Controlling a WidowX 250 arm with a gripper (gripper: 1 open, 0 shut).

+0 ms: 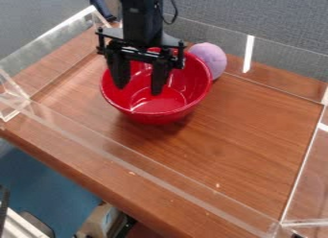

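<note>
The black gripper hangs over a red bowl on the wooden table, its two fingers apart and pointing down into the bowl's upper part. I see nothing between the fingers. The arm hides the back of the bowl. A light purple ball sits behind the bowl on the right.
Clear plastic walls edge the wooden table on several sides. The table's right and front areas are bare. A grey padded wall stands behind, and blue floor shows at the lower left.
</note>
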